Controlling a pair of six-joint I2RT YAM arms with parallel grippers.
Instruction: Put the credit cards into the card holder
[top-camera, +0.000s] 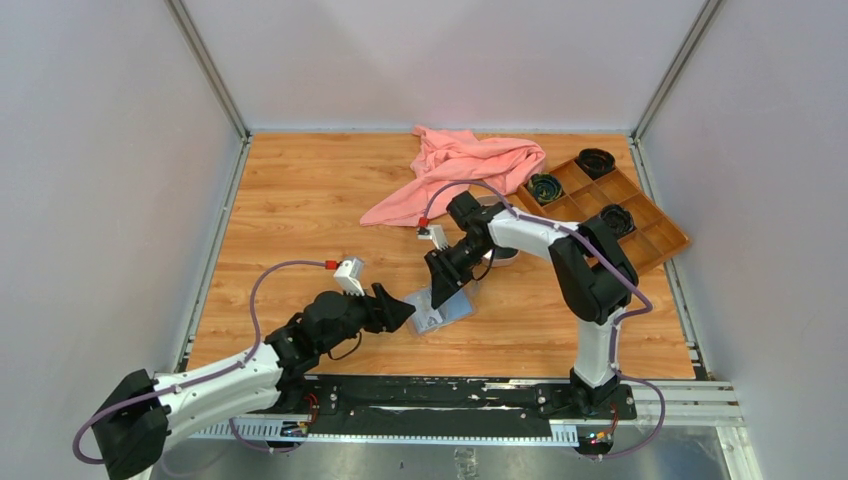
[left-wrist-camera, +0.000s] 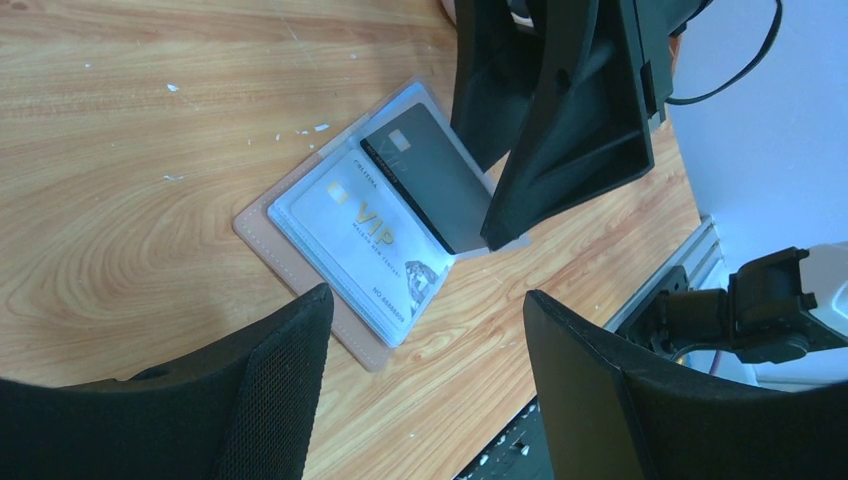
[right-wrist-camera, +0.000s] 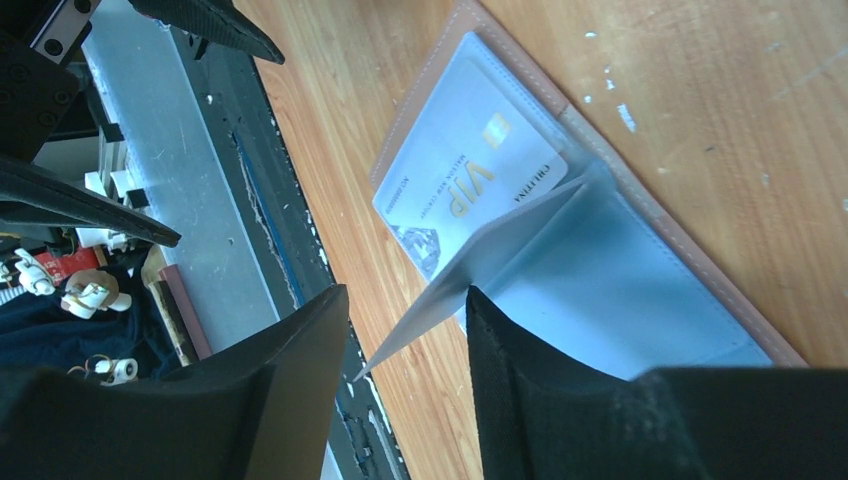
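The card holder (right-wrist-camera: 690, 240), tan-edged with pale blue pockets, lies open on the table. A white VIP card (left-wrist-camera: 360, 235) fills one half. In the left wrist view a dark VIP card (left-wrist-camera: 430, 175) covers the other half, partly behind the right gripper's fingers. The right wrist view shows a pale sheet (right-wrist-camera: 480, 258) tilted up from the fold, over a bare blue pocket. My right gripper stands open around this sheet, with a visible gap between its fingers. Beside the holder, my left gripper is open and empty.
A pink cloth (top-camera: 465, 165) lies at the back of the table. At the right is a wooden tray (top-camera: 655, 235) with several coiled black items. A pale container (top-camera: 505, 256) is partly covered by the right arm. The table's left side is bare.
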